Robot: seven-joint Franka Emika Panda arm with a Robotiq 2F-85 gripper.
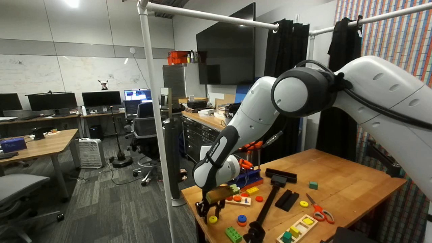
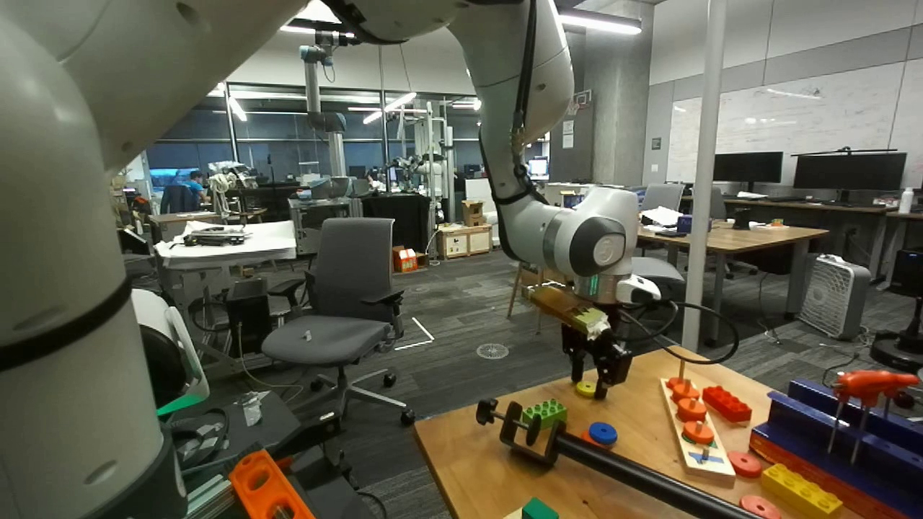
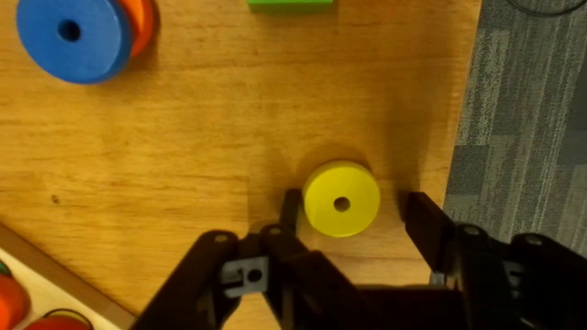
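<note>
A yellow disc (image 3: 330, 217) with a small central hole lies flat on the wooden table close to its edge. My gripper is around it, part open, one finger on each side. In the wrist view the left finger (image 3: 290, 211) is against or very near the disc, while a clear gap separates the right finger (image 3: 426, 220) from it. Exterior view 2 shows the same yellow disc (image 2: 586, 389) low between the fingertips. Whether the tips touch the table I cannot tell.
A blue disc (image 3: 88, 55) rests on an orange one nearby, with a green block (image 2: 545, 412) beside them. A wooden peg board (image 2: 711, 458) carries several orange discs. A black bar clamp (image 1: 269, 204) crosses the table. Scissors (image 1: 320, 210) lie farther off.
</note>
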